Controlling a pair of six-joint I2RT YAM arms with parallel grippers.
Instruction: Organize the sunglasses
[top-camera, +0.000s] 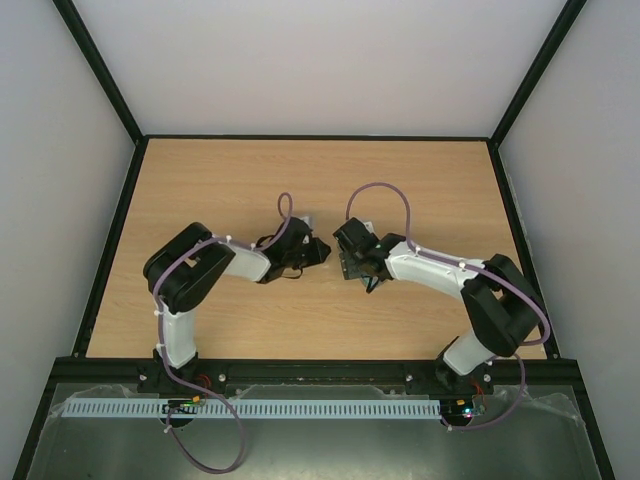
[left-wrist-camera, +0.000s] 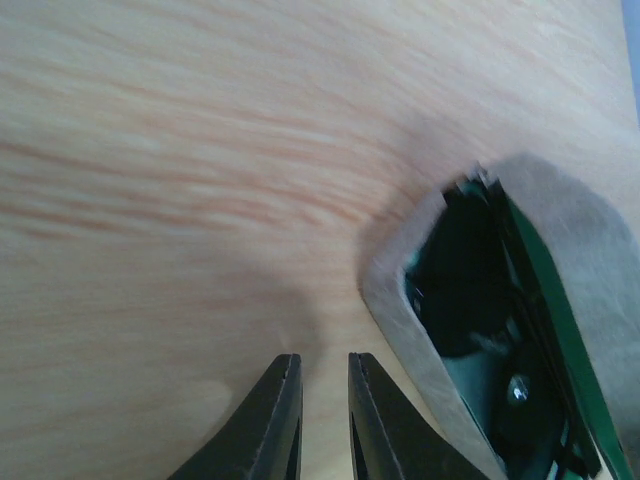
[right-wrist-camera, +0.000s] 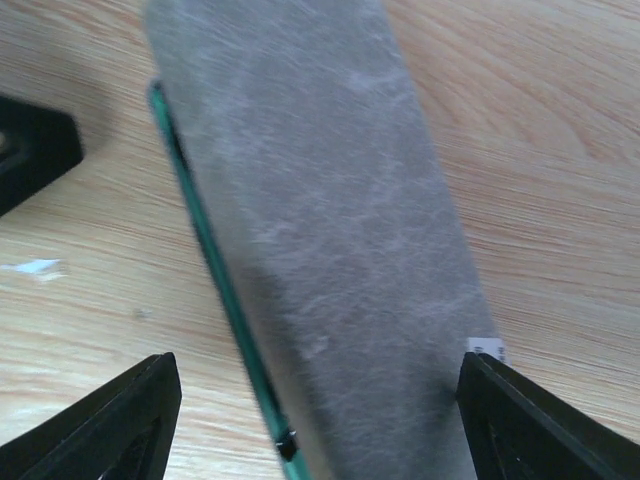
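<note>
A grey glasses case with a green lining (left-wrist-camera: 395, 310) stands part open on the table at the right of the left wrist view. Dark sunglasses (left-wrist-camera: 515, 390) show inside it, only partly visible. My left gripper is beside the case, fingertips apart and nothing between them. In the right wrist view the grey outside of the case (right-wrist-camera: 345, 220) stretches between the fingers of my right gripper, which is open. The right-hand finger (right-wrist-camera: 520, 420) overlaps the case's edge; whether they touch is unclear. From above, the right gripper covers most of the case.
A black part (right-wrist-camera: 35, 150), likely of the left gripper, juts in at the left of the right wrist view. Both grippers are close together mid-table (top-camera: 240, 330). Bare wood lies in front of and behind them.
</note>
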